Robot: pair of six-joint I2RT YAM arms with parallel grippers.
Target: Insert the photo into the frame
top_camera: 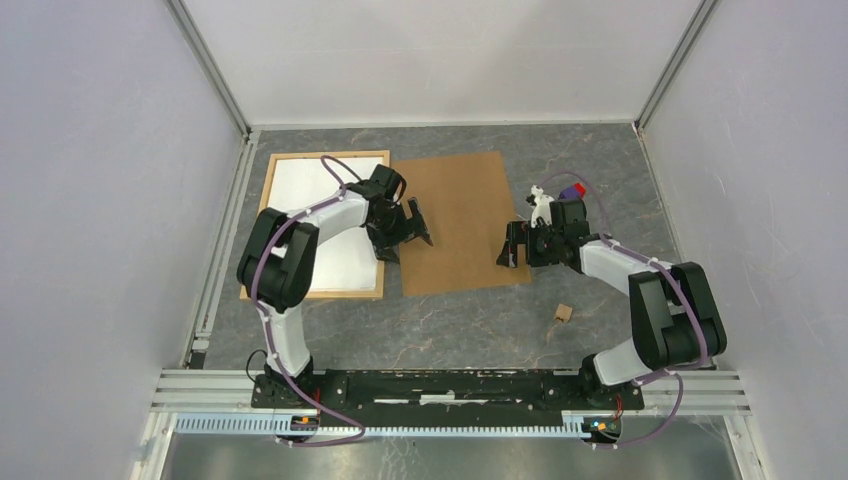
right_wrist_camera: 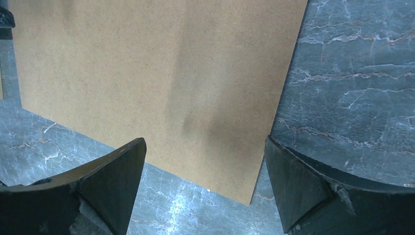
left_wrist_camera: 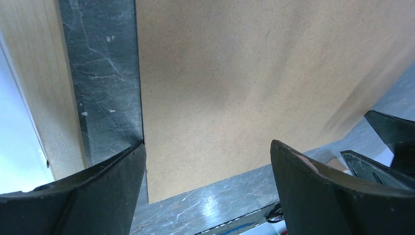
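A brown board (top_camera: 455,225) lies flat on the dark marbled table, just right of a pale wooden frame (top_camera: 310,294) with a white sheet (top_camera: 345,262) inside. A narrow strip of table separates board and frame in the left wrist view. My left gripper is open over the board's left edge, one finger (left_wrist_camera: 107,181) by that edge and the other above the board. Open too is my right gripper, spanning the board's right lower corner, its right finger (right_wrist_camera: 298,181) close to the right edge. Neither holds anything. No photo picture side is visible.
A small tan block (top_camera: 564,313) sits at lower right. Behind the right arm lies a red and blue object (top_camera: 573,191). Bare table extends in front of the board and to its right.
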